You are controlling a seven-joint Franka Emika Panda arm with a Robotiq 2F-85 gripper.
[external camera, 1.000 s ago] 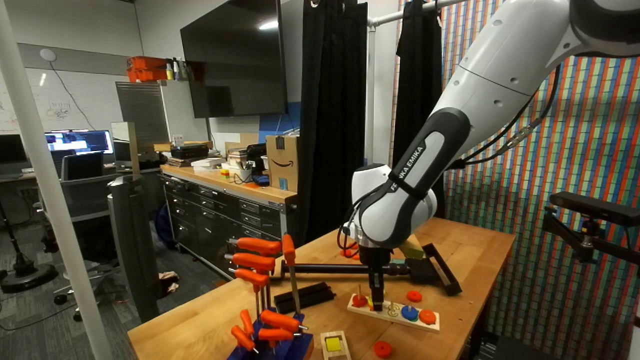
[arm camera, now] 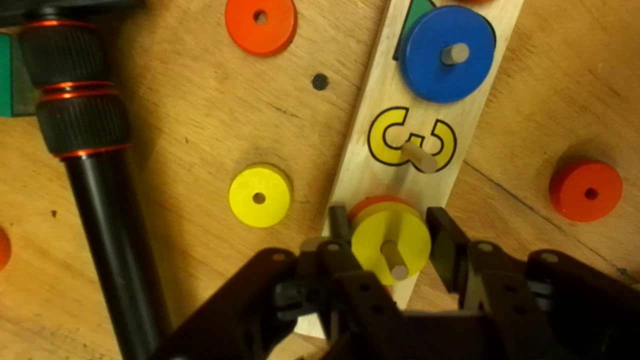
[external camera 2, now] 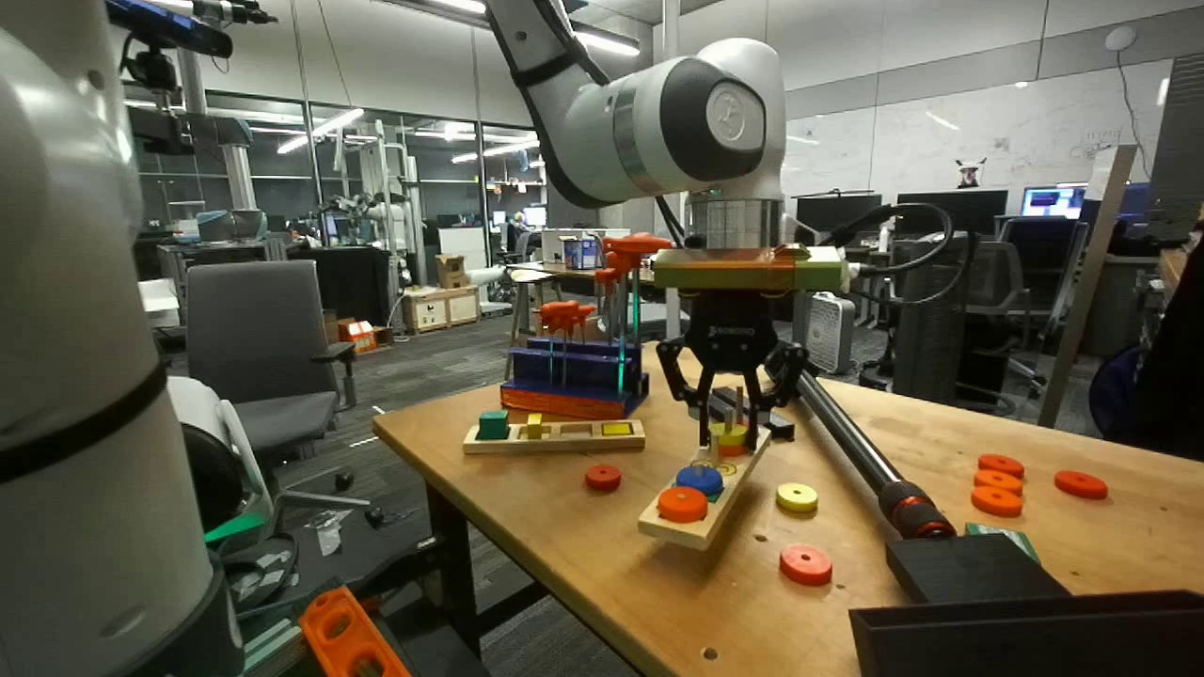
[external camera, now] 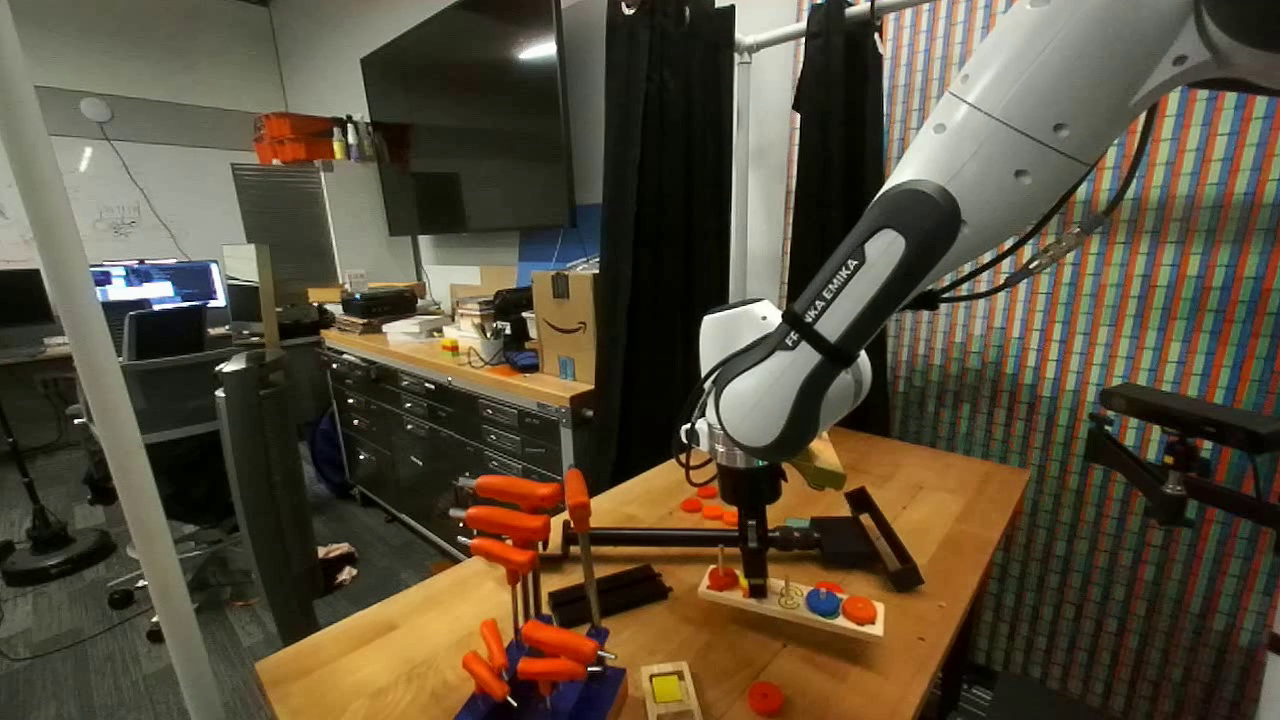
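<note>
My gripper is shut on a yellow disc (arm camera: 366,249) threaded on a peg of the wooden counting board (arm camera: 372,183). An orange-red disc (arm camera: 379,201) shows under the yellow one. In the second exterior view the board (external camera 2: 668,530) appears raised off the table, its near end hanging free. A blue disc (external camera 2: 700,481) and an orange disc (external camera 2: 683,504) sit on its pegs. Between the yellow and blue discs, the peg by the painted yellow 3 (arm camera: 447,144) is bare. At the far end a red disc (external camera: 722,578) is on its peg.
Loose on the table lie a yellow disc (external camera 2: 797,497), a pink-red disc (external camera 2: 806,564) and a red disc (external camera 2: 603,478). A black pole (external camera 2: 858,440) runs alongside. The shape board (external camera 2: 553,440) and the orange-handled tool rack (external camera: 546,672) stand nearby.
My gripper has risen, and the board has come up with it. In the first exterior view the board now partly covers the red disc behind it.
</note>
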